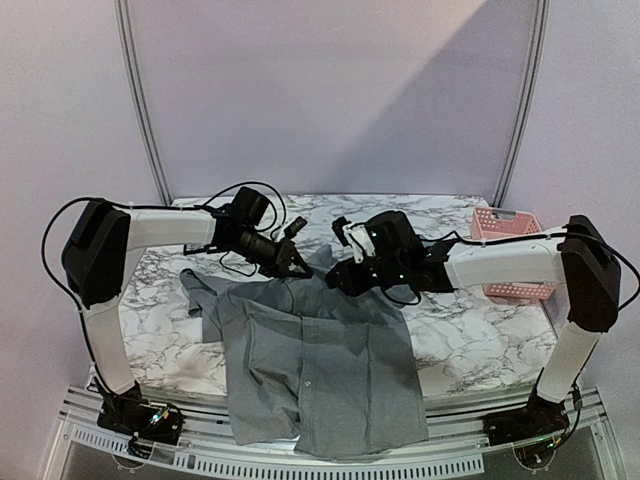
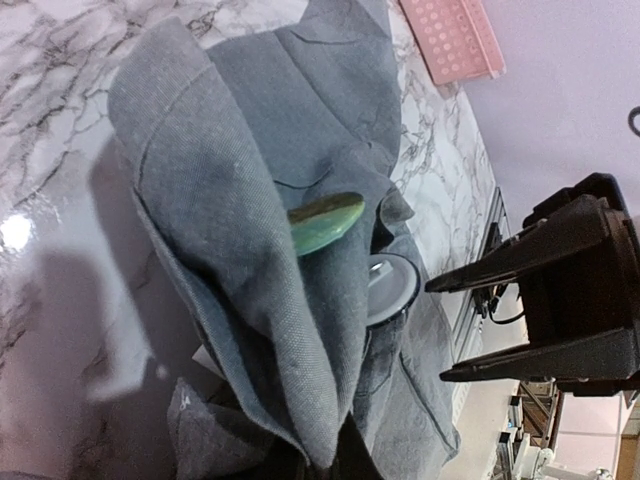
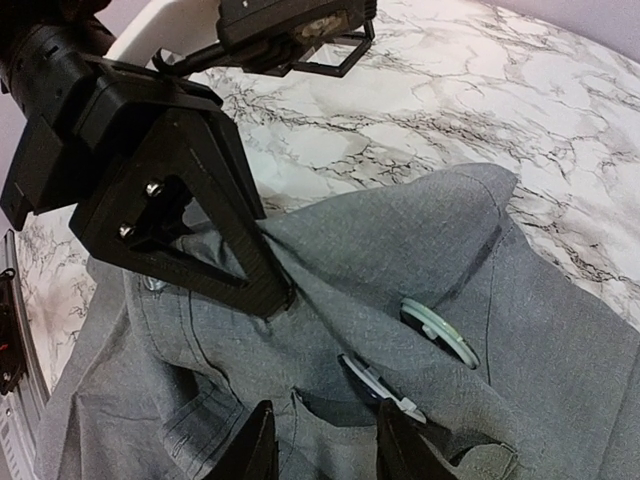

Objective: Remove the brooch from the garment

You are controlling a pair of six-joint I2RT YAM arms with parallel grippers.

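Observation:
The grey garment [image 1: 320, 380] lies crumpled on the marble table, its lower part over the front edge. My left gripper [image 1: 300, 268] is shut on a raised fold of it, seen rising from the fingers in the left wrist view. Two badges show there as a green oval piece beside a silver round piece, and in the right wrist view as a pale green disc [image 3: 440, 330] and another with a silver clasp [image 3: 380, 390] on the cloth. My right gripper stands open just short of these, nothing visible between its fingers.
A pink basket [image 1: 515, 225] stands at the back right. Bare marble [image 1: 450, 360] shows around the garment. Both grippers are close together over the cloth's back end.

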